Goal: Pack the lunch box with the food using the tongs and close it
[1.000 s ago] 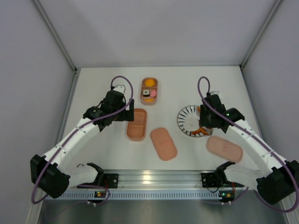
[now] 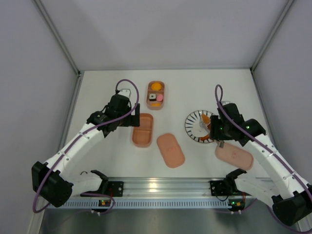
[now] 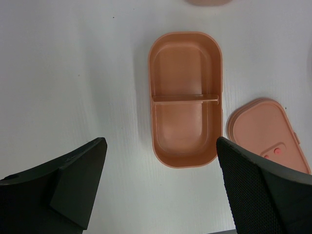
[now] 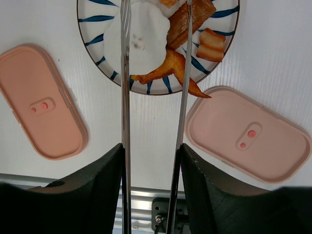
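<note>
In the top view my right gripper [image 2: 214, 128] is over the right part of the striped plate [image 2: 187, 126]. Its fingers press from both sides on metal tongs [image 4: 126, 112], whose prongs stand apart over the food. One prong lies over a white food piece [image 4: 146, 39], the other over a brown piece [image 4: 182, 30]; I see nothing clamped. An orange shrimp-like piece [image 4: 161, 72] and a striped meat piece [image 4: 211, 46] lie near the rim. My left gripper stands open above the empty two-part lunch box [image 3: 184, 130], touching nothing.
A filled box [image 2: 149, 93] with several foods stands at the back. One pink lid [image 2: 170, 150] lies front centre, another pink lid [image 2: 234, 155] front right, close to the plate. The table's left side is clear.
My right gripper has shifted slightly to the right over the plate, and the tongs now show more plainly across its right part. The left arm has stayed still.
</note>
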